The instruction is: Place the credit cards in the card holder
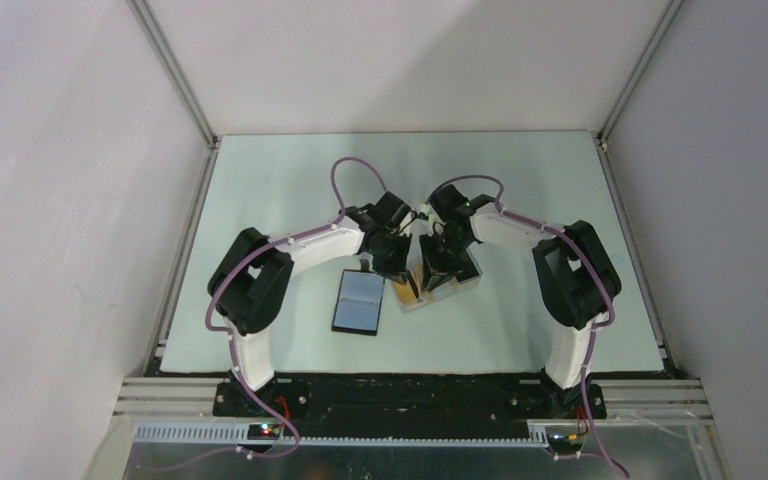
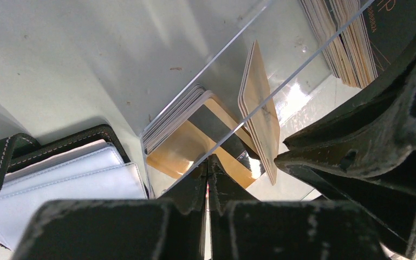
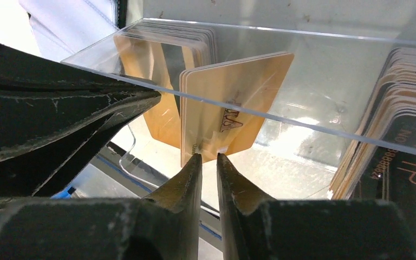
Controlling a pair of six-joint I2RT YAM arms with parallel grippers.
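Observation:
In the left wrist view, the black-edged card holder [image 2: 70,184] lies with its pale pockets upward, left of a clear box [image 2: 195,76]. Gold cards [image 2: 179,149] lean in a stack at the box's near end. A separate thin group of gold cards [image 2: 262,103] stands tilted beside them. My left gripper is shut over the gold stack, nothing visible between its fingertips. My right gripper has its fingertips a narrow gap apart at the tilted group's lower edge; whether it grips a card is unclear.
Darker cards [image 3: 398,157] fill the box's other end, with clear floor between. The box's transparent wall [image 3: 281,116] rises close to the fingers. Both arms crowd over the box; the surrounding table [image 1: 285,175] is free except for the card holder.

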